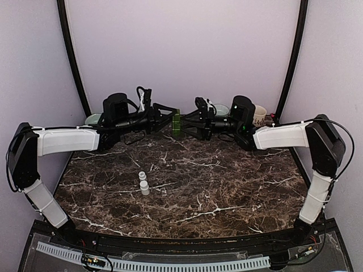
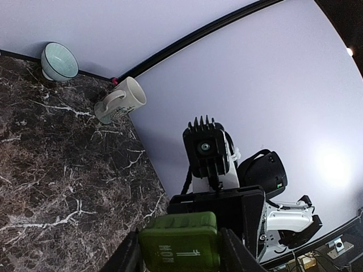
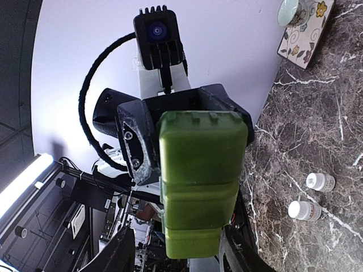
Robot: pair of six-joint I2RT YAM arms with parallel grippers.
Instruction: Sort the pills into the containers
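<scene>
A green pill box is held above the table's back half, between my two grippers. My left gripper is shut on it, one finger at each side. From the other side, my right gripper has its fingers around the box's lower end. A gap shows beside one of those fingers in the right wrist view, so how firm that contact is cannot be told. No pills are visible. Two white pill bottles, a rear one and a front one, stand on the table at front left.
Along the back are a pale bowl, a white mug and, at the left, another bowl beside a flower-patterned tile or card. The table's middle and right are clear.
</scene>
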